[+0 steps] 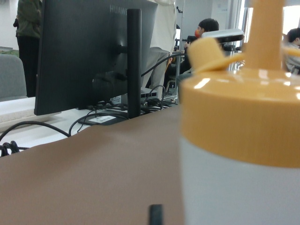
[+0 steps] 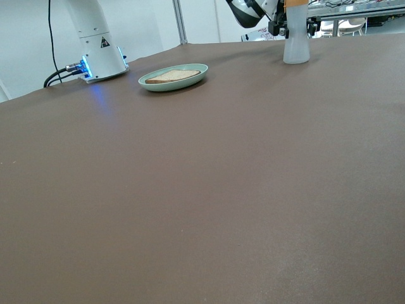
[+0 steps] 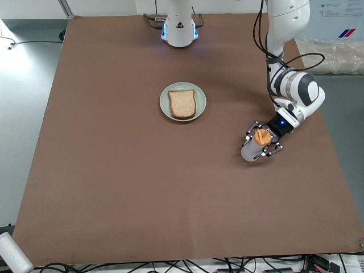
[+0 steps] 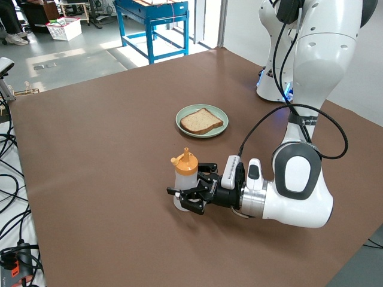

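Observation:
A squeeze bottle with a white body and orange cap (image 4: 185, 164) stands upright on the brown table, filling the right side of the wrist view (image 1: 239, 183). My gripper (image 3: 263, 139) is around it, its black fingers either side; whether they press on it or stand apart is hard to tell. A slice of bread (image 3: 182, 103) lies on a pale green plate (image 3: 196, 114), left of and behind the bottle in the left view.
My white arm base (image 3: 179, 31) stands at the table's back. The brown table (image 3: 142, 170) is otherwise clear. Cables run along its edge; a monitor (image 1: 84, 56) stands beyond it in the wrist view.

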